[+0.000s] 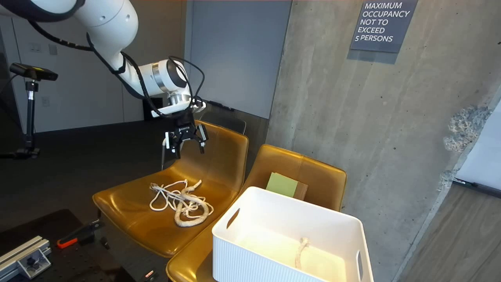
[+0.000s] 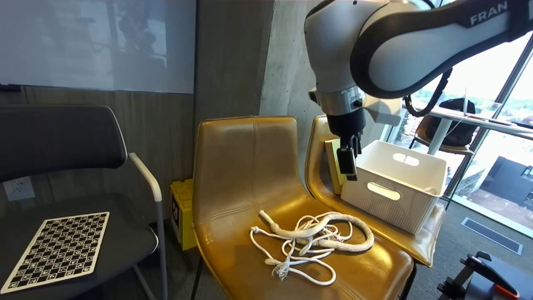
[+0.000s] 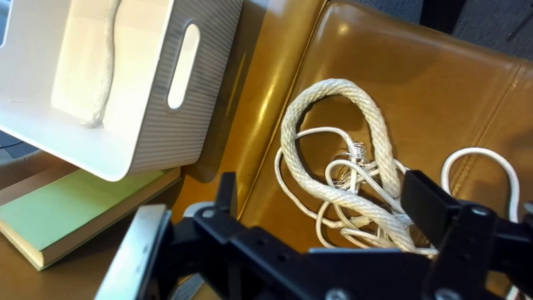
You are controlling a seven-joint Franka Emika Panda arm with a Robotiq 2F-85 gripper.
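Observation:
A thick off-white rope (image 2: 362,240) lies curled on the seat of a tan leather chair (image 2: 225,165). Thinner white cord (image 2: 300,269) is tangled with it, and a loop of cord (image 3: 509,175) spreads to the right in the wrist view. My gripper (image 1: 190,150) hangs in the air above that seat, open and empty, its fingertips apart on either side of the rope in the wrist view. On the neighbouring chair stands a white ribbed bin (image 1: 291,211); another piece of thick rope (image 3: 107,65) lies inside it.
A green book (image 3: 75,205) leans against the second chair's backrest behind the bin. To the left in exterior view 2 is a dark chair (image 2: 55,140) with a patterned board (image 2: 60,250). Air above the rope is clear.

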